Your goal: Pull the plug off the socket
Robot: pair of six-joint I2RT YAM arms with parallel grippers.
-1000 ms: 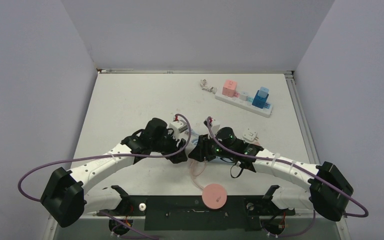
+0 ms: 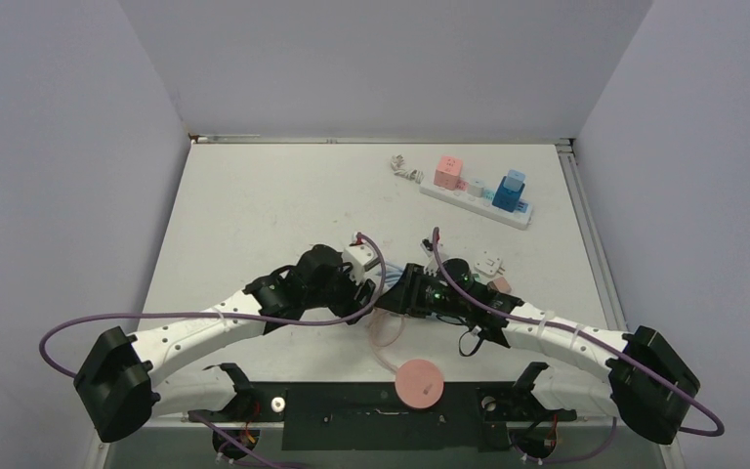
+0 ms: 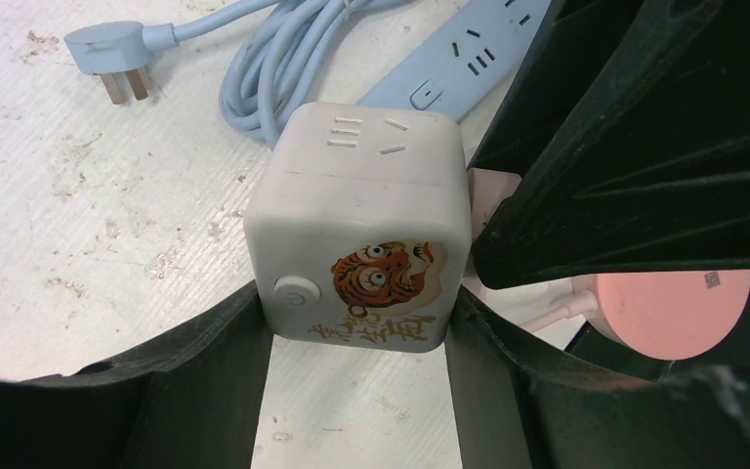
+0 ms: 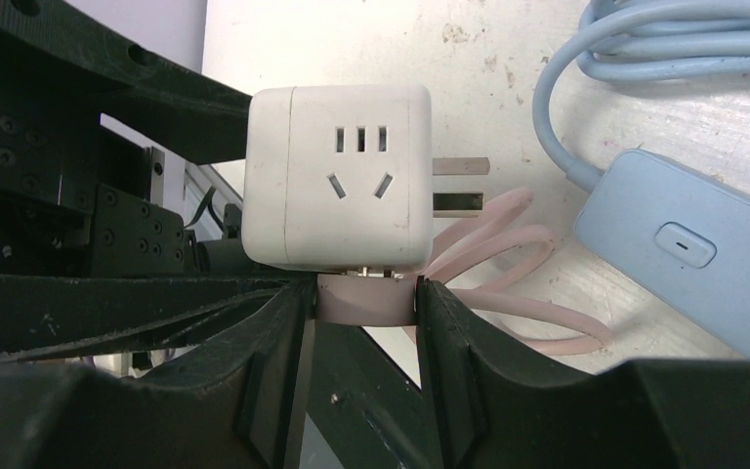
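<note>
A white cube socket (image 3: 356,225) with a tiger picture is held in the left wrist view, my left gripper shut on its lower sides. In the right wrist view the cube shows slots on its face and two flat metal prongs (image 4: 461,167) pointing right. Against its lower side is the pink plug (image 4: 366,301), between the fingertips of my right gripper. Both fingers stand close along its sides; whether they press on it cannot be told. A sliver of metal shows between cube and plug, so they are slightly apart there.
A blue power strip (image 4: 688,244) and its coiled blue cable (image 3: 278,73) lie on the table beneath. A round pink base (image 2: 419,383) with a pink cord sits at the front edge. At the back stands a white strip (image 2: 474,202) with blocks. The left of the table is clear.
Both arms have shifted right over the last second. My right gripper went slightly right. The left gripper keeps the cube and sits a little further right.
</note>
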